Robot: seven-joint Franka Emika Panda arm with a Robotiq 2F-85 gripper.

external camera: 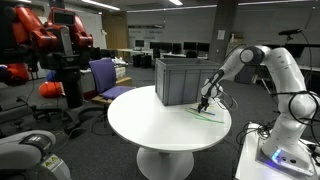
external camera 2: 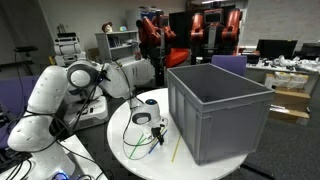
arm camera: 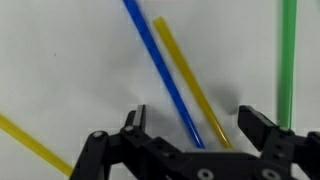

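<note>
In the wrist view my gripper is open, its dark fingers apart on either side of a blue stick (arm camera: 165,70) and a short yellow stick (arm camera: 187,70). These two lie close together, running down between the fingertips, and their near ends are hidden by the gripper. A green stick (arm camera: 287,60) lies to the right, beyond the right finger. Another yellow stick (arm camera: 35,145) is at lower left. Exterior view 2 shows the gripper (external camera 2: 158,138) low over the white table by the blue stick (external camera 2: 154,147); contact with the sticks cannot be made out.
A large grey bin (external camera 2: 215,112) stands on the table close beside the gripper, its walls rising well above it. The round white table (external camera: 150,118) is bare on the side away from the arm.
</note>
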